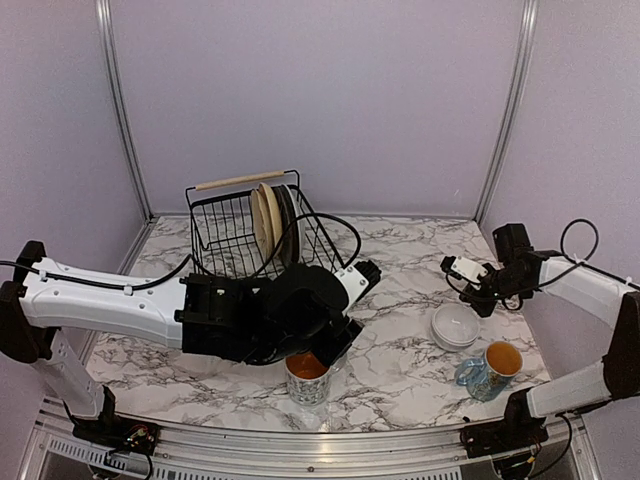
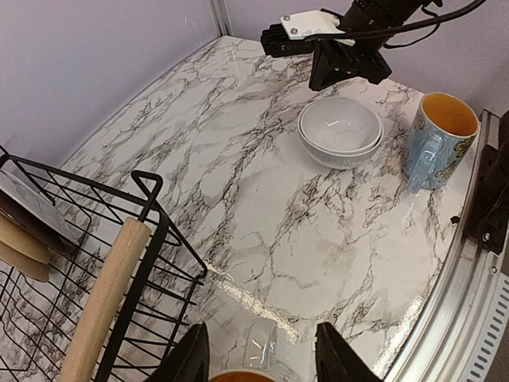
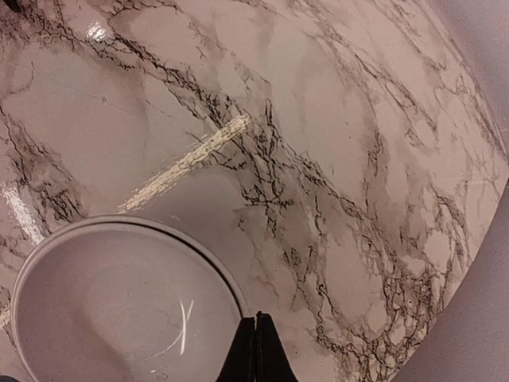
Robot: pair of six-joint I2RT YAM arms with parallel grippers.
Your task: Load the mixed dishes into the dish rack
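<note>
Two white bowls (image 1: 456, 325) are nested on the right of the table. In the right wrist view the top white bowl (image 3: 119, 302) lies left of my right gripper, outside its fingers. Those fingers are shut together with nothing between them, beside the bowl's rim. My left gripper stands open over a cup with an orange inside (image 1: 308, 367); its fingers are apart either side of the cup in the left wrist view. The wire dish rack (image 1: 222, 230) at the back left holds several plates (image 1: 266, 222) upright.
A blue mug with an orange inside (image 1: 490, 370) stands close to the bowls, near the front right. Bare marble lies between the rack and the bowls. A wooden handle (image 2: 107, 302) runs along the rack's side.
</note>
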